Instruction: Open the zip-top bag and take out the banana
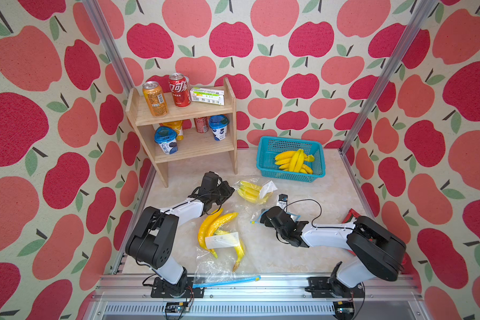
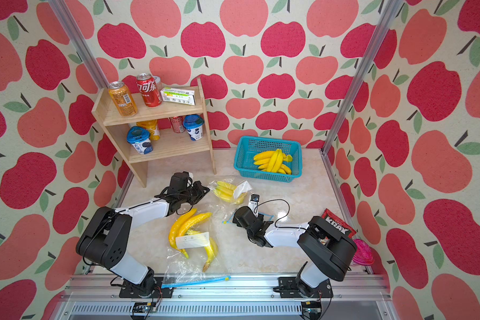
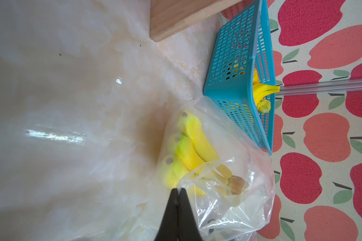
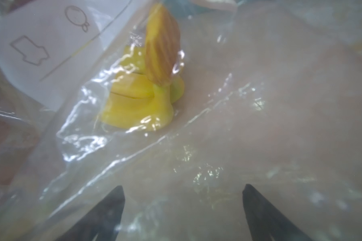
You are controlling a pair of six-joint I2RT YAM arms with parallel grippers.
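A clear zip bag with a bunch of bananas (image 1: pixel 249 190) lies at mid table, its blue zip strip (image 2: pixel 230 220) toward the front. My left gripper is shut at the bag's left side, its tips against crumpled plastic; whether film is between them is unclear. My right gripper is open at the bag's front part, plastic filling its wrist view, the banana stems (image 4: pixel 160 52) ahead of its fingers.
A second bag with loose bananas (image 1: pixel 210 229) lies front left. A teal basket (image 1: pixel 282 174) of bananas stands back right, a wooden shelf (image 1: pixel 197 153) back left. A red chips bag (image 2: pixel 337 223) lies at right.
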